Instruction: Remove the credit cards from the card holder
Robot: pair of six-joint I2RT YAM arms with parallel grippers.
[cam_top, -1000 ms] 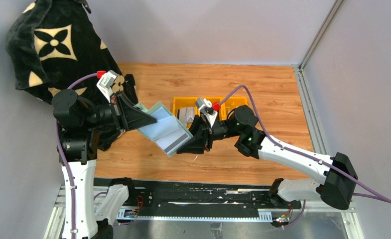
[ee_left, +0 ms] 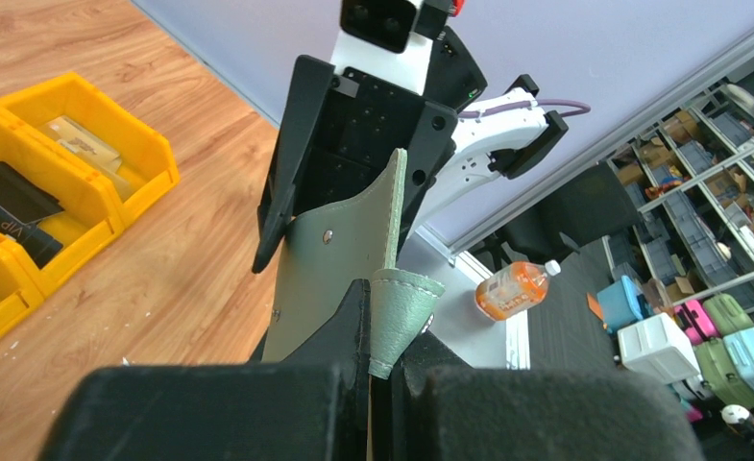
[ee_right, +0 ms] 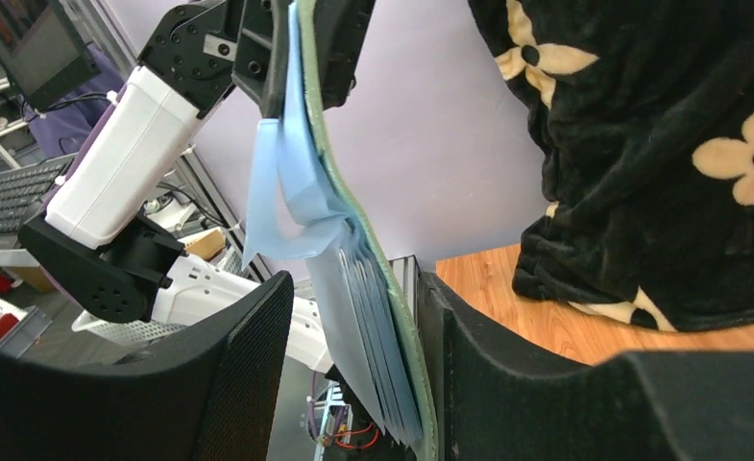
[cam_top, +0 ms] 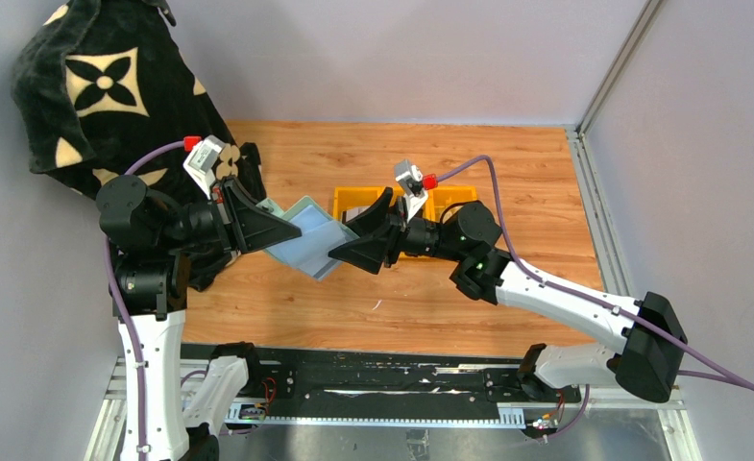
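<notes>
The card holder, a pale green cover with light blue sleeves inside, is held up above the table. My left gripper is shut on its left end, a fold of green cover between the fingers. At the other end, my right gripper stands open, its fingers on either side of the holder. In the right wrist view several layered sleeves hang beside the green cover, and one flap bends outward. Whether cards sit in these sleeves cannot be made out.
A yellow bin with compartments stands behind the grippers; it holds a black card-like piece and a pale piece. A dark patterned blanket covers the left back. Bare table lies to the right.
The right gripper has moved up, away from the front edge, and its fingers have opened. The holder's right end has swung with it, and its dark stripe no longer shows. The left arm barely moved.
</notes>
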